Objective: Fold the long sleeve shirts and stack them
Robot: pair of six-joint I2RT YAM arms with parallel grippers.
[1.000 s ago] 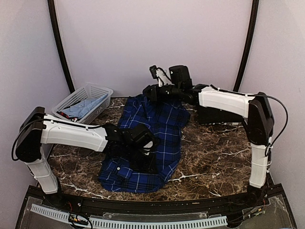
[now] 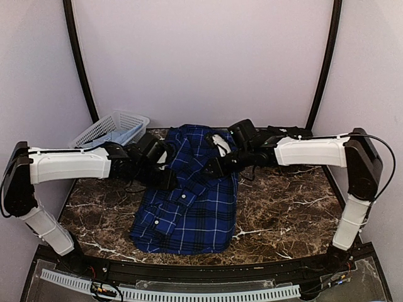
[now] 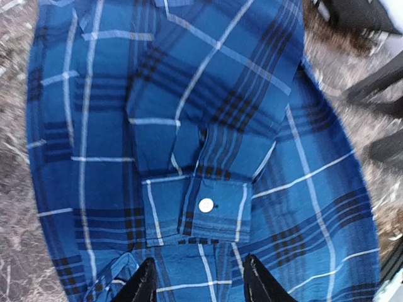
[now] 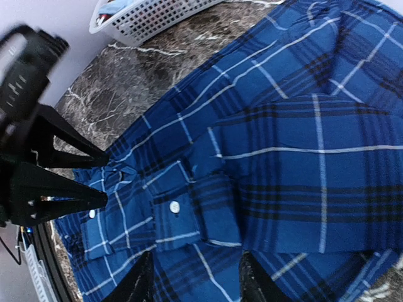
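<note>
A dark blue plaid shirt lies lengthwise on the marble table, its sleeves folded inward with buttoned cuffs over the body. My left gripper is open above the shirt's middle left; its fingers also reach into the right wrist view from the left. My right gripper hangs over the upper right of the shirt, its fingertips apart with nothing clearly between them. In the right wrist view the shirt fills most of the frame.
A white basket with light blue cloth stands at the back left. A dark object sits at the back right, partly behind the right arm. Bare marble is free at either side of the shirt.
My right gripper has moved down and toward the front. My left gripper has risen from the shirt's front and moved back and left. The shirt's right part now lies folded inward.
</note>
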